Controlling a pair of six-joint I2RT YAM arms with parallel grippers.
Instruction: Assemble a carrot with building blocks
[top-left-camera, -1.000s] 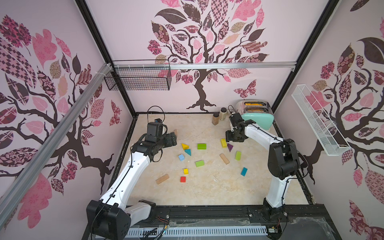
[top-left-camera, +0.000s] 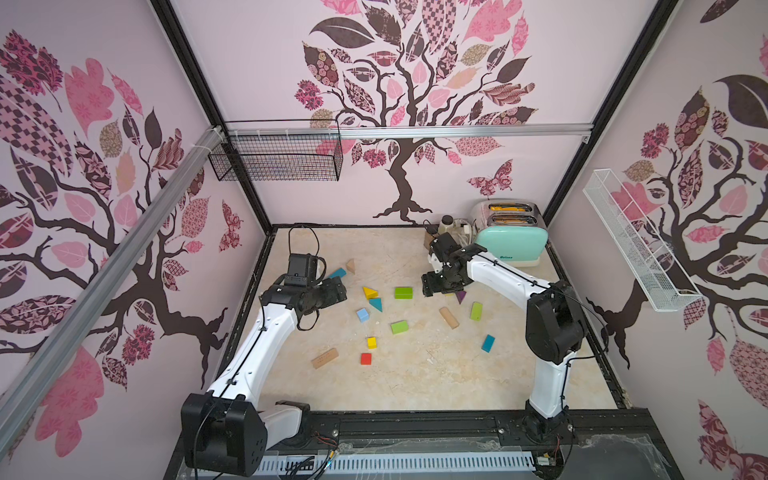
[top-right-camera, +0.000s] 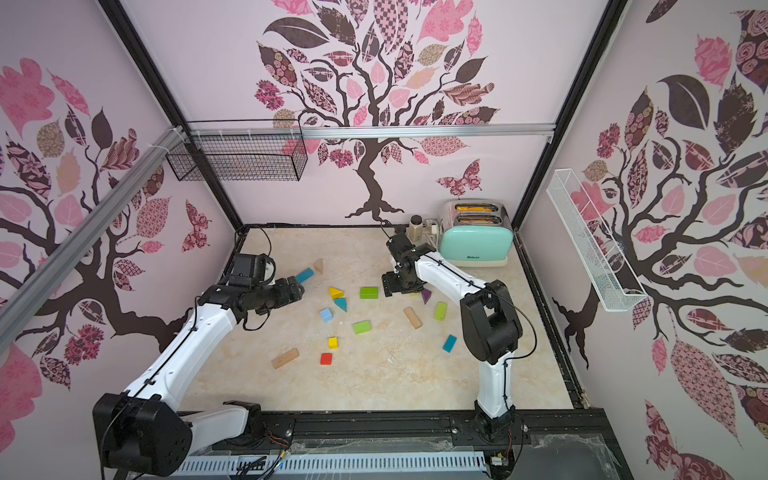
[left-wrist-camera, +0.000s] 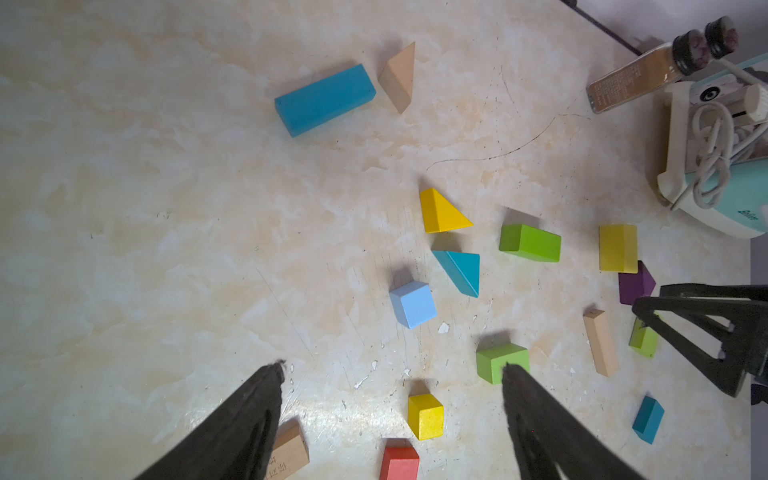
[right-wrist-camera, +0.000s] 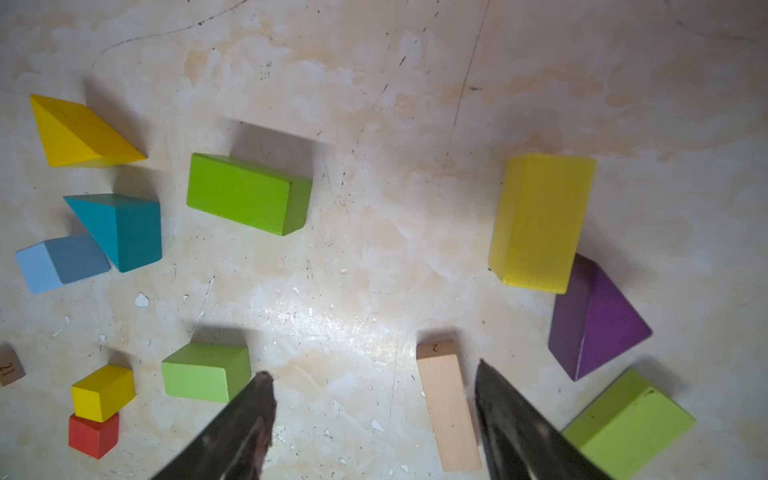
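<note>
Loose blocks lie scattered on the table: a yellow cuboid (right-wrist-camera: 540, 220), a purple triangle (right-wrist-camera: 596, 320), a green cuboid (right-wrist-camera: 248, 192), a yellow triangle (right-wrist-camera: 84, 136), a teal triangle (right-wrist-camera: 120, 228), a light blue cube (left-wrist-camera: 412, 304) and several others. My right gripper hangs over the yellow cuboid and purple triangle, fingers apart with nothing between them. My left gripper is raised at the left of the table, open and empty, looking down on the blocks; in both top views it sits near the blue cuboid (left-wrist-camera: 324, 100).
A mint toaster (top-left-camera: 510, 244) with jars (top-right-camera: 416, 225) beside it stands at the back right. A wire basket (top-left-camera: 276, 156) hangs above the back left, a white rack (top-left-camera: 640, 240) on the right wall. The front middle of the table is mostly clear.
My right gripper has moved left and frontward, toward the middle of the table over the yellow cuboid. My left gripper has shifted slightly left and down.
</note>
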